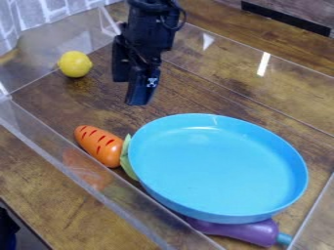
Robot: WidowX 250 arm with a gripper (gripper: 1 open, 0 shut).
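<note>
The black gripper [136, 78] hangs over the wooden surface in the upper middle, its dark fingers pointing down and apart, with nothing seen between them. Left of it a yellow ball-like fruit [74, 63], perhaps a lemon, rests on the wood. An orange toy carrot [100, 144] lies at the lower left, beside a large light blue plate [217, 168] that fills the lower right. A purple toy vegetable [243, 232], likely an eggplant, is partly hidden under the plate's near edge.
Clear walls enclose the work surface, with a transparent edge [43, 132] along the left front. The wood right of the gripper and behind the plate is bare.
</note>
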